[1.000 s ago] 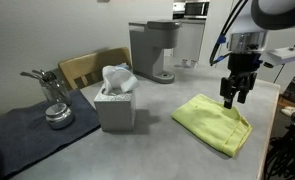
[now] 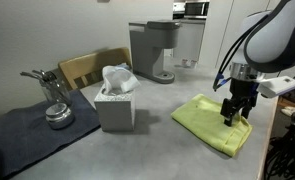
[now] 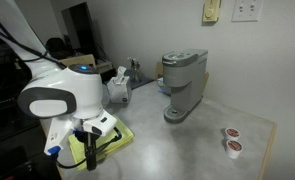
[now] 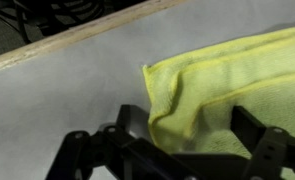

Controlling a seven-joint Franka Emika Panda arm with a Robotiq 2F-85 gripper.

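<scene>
A yellow-green cloth [image 2: 199,119] lies spread on the grey table, near its right end in the first exterior view. My gripper [image 2: 237,116] is down at the cloth's near right part. In the wrist view the gripper stands open, with a corner of the cloth [image 4: 212,85] between its parted fingers. The left finger [image 4: 119,136] is over bare table and the right finger [image 4: 249,128] over the cloth. A raised fold runs through that corner. Whether the fingertips touch the cloth or table cannot be told. In the second exterior view the arm hides part of the cloth [image 3: 119,132].
A white tissue box [image 2: 116,108] stands left of the cloth, and a grey coffee maker [image 2: 152,50] behind it. A dark mat [image 2: 27,138] holds metal utensils at the far left. The wooden table edge [image 4: 77,35] runs close to the cloth. Two pods [image 3: 233,140] sit close together.
My gripper has come down from above the cloth to its near right corner. The cloth has stayed in about the same place.
</scene>
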